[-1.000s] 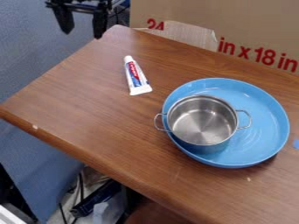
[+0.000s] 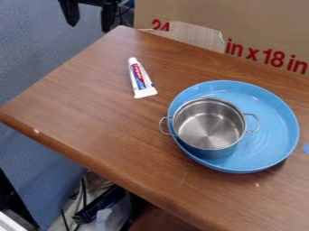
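Observation:
My gripper (image 2: 88, 15) is at the top left, cut by the frame edge, above and beyond the table's far left corner, with its dark fingers apart and nothing visible between them. A white toothpaste tube (image 2: 141, 81) lies on the wooden table (image 2: 72, 113). On the right, a steel pot (image 2: 209, 122) with two handles sits in a blue round plate (image 2: 259, 108), toward its front left.
A cardboard box (image 2: 259, 27) stands behind the table. A small blue piece (image 2: 304, 148) is at the right edge. The table's left part is clear; cables and other items lie below its near left edge.
My gripper has moved upward, more out of the frame, over the last moments. The tube, pot and plate are unchanged.

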